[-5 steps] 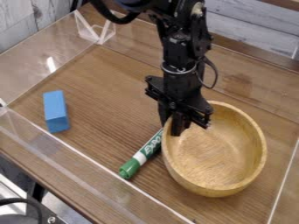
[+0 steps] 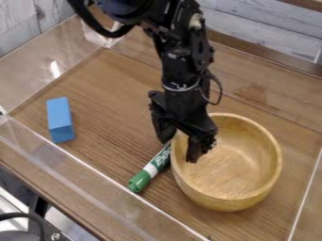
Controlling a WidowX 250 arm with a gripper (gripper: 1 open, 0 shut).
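My black gripper (image 2: 184,124) hangs at the centre, low over the left rim of a wooden bowl (image 2: 234,179). A green marker (image 2: 146,174) lies on the table left of the bowl, its upper end close under the gripper. A blue block (image 2: 59,120) lies at the left. The fingers are dark and apart, and what is between them is the bowl's rim.
The wooden table (image 2: 101,85) is clear around the blue block and at the back. White edging runs along its left side. A dark cable curves at the bottom left corner.
The gripper has shifted a little left and opened, its fingers now on either side of the bowl's rim. The bowl has shifted slightly left; the marker and block look unmoved.
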